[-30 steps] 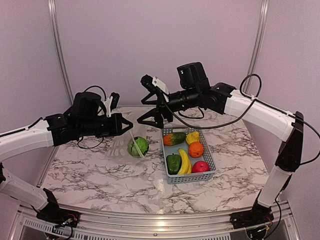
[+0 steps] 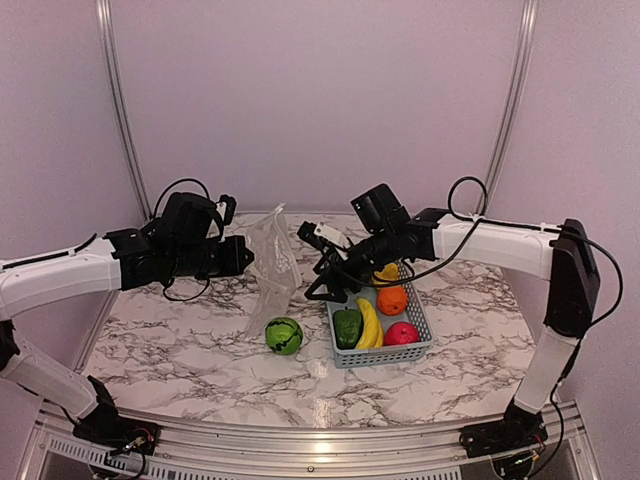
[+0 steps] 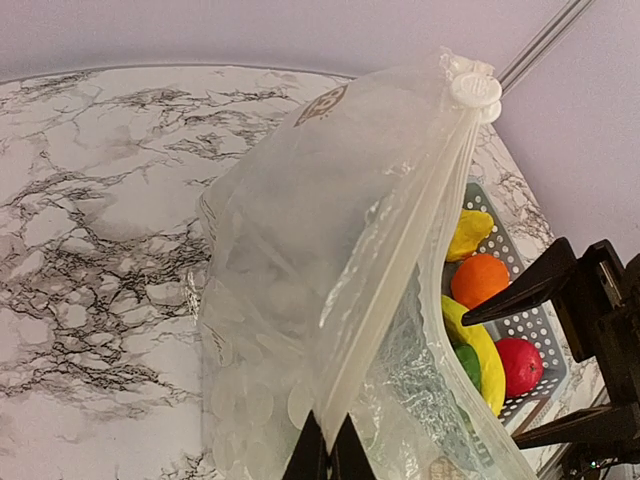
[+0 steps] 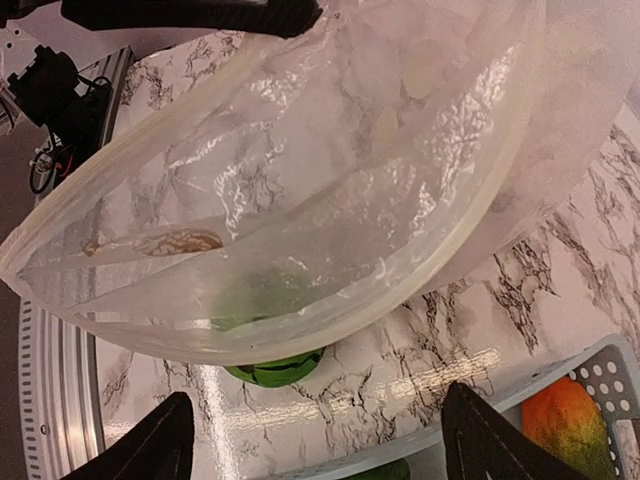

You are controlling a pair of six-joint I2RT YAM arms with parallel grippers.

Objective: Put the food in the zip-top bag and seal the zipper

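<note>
The clear zip top bag (image 2: 272, 262) hangs from my left gripper, which is shut on its rim. Its mouth gapes toward the right, and a white slider (image 3: 475, 90) shows at one end of the zipper. On the bare table, outside the bag near its lower edge, lies a green striped watermelon (image 2: 284, 336); in the right wrist view the bag's film covers part of the watermelon (image 4: 275, 370). My right gripper (image 2: 308, 262) is open over the basket's left rear, its fingers spread with nothing between them.
A grey basket (image 2: 384, 355) stands right of the watermelon. It holds a green pepper (image 2: 347, 328), bananas (image 2: 369, 325), an orange (image 2: 392, 299), a pink-red fruit (image 2: 402, 334) and a yellow fruit (image 2: 387, 272). The front of the table is clear.
The watermelon, earlier seen at the bag, has come forward onto the table in front of it. The right gripper has lowered over the basket's left rear, and the bag has swung narrower.
</note>
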